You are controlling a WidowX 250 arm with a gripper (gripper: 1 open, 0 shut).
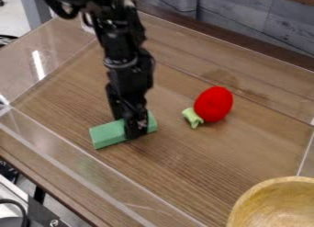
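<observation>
My black gripper (130,113) is low over the table, open, with its fingers at the green block (113,136), a mint-green bar lying slantwise on the wood. The fingertips overlap the block's right part; whether they touch it I cannot tell. The view is slightly blurred round the arm.
A red object (215,104) with a pale green piece (192,117) beside it lies to the right. A yellow bowl (270,209) is at the bottom right corner. The wooden table (196,175) is otherwise mostly clear, with edges at left and back.
</observation>
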